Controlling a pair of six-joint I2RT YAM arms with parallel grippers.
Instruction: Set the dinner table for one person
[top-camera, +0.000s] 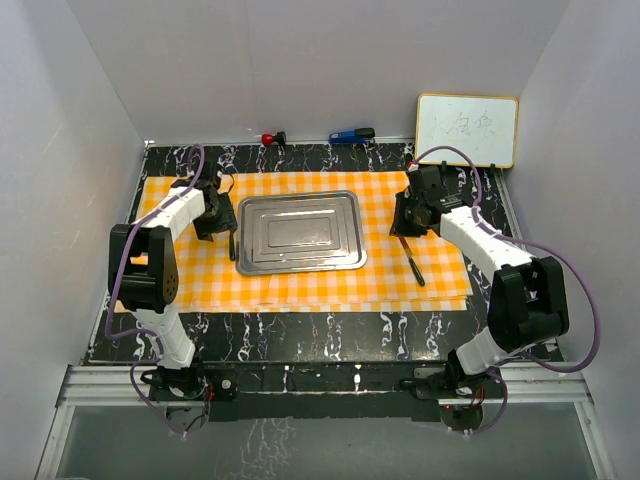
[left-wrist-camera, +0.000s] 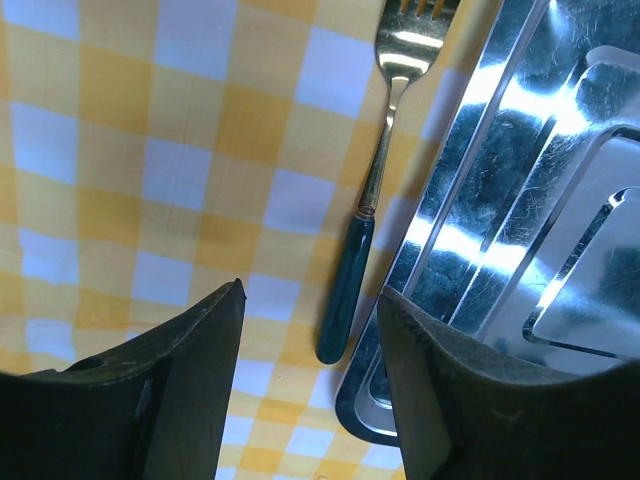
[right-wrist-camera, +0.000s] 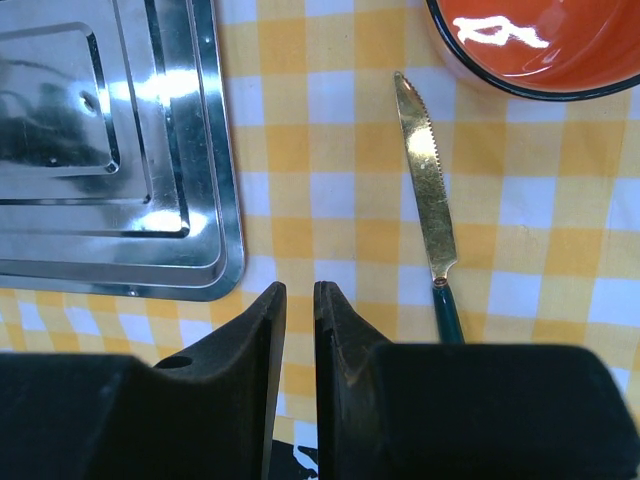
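A steel tray (top-camera: 300, 262) sits mid-cloth on the checked placemat (top-camera: 300, 295). A fork (left-wrist-camera: 349, 280) with a dark green handle lies along its left side; my open left gripper hangs over it, empty. To the tray's right lies a knife (right-wrist-camera: 428, 190), green handle toward the front. An orange bowl (right-wrist-camera: 515, 50) is behind the knife, mostly hidden by the right arm in the top view. My right gripper is shut, above the cloth between tray and knife, with nothing visible between its fingers.
A whiteboard (top-camera: 465, 125) stands at the back right. A red object (top-camera: 273, 138) and a blue tool (top-camera: 350, 136) lie along the back edge. The dark marble table (top-camera: 300, 335) shows around the cloth, clear at the front.
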